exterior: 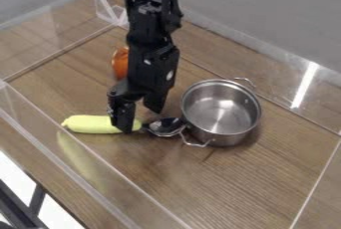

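The black arm comes down from the top centre, its gripper (136, 112) low over a yellow-handled spoon. The yellow handle (92, 124) lies on the wooden surface, pointing left, with the metal bowl of the spoon (168, 127) beside a steel pot (220, 112). One finger is near the right end of the handle. Whether the gripper holds the handle or is apart from it is unclear. An orange object (120, 62) is partly hidden behind the arm.
The wooden surface (200, 188) is clear in the front and at right. Clear walls surround it, with a white piece (112, 16) at the back left.
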